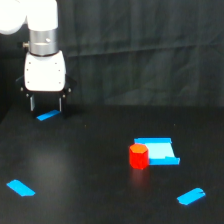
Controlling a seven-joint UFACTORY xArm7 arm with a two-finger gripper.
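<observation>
My gripper (47, 104) hangs at the far left, pointing down, its two dark fingers apart with a gap between them. Low beneath that gap, a small blue piece (48, 115) lies on the dark table; no contact with the fingers can be made out. Right of centre stands a red block (138, 157) with a many-sided outline. It overlaps the left part of a white square with blue edges (160, 150) in this view; whether the two touch cannot be told.
Another blue piece (20, 188) lies flat at the front left, and a third blue strip (191, 196) at the front right. The middle of the black table (85, 160) is bare. A dark curtain (140, 50) closes off the back.
</observation>
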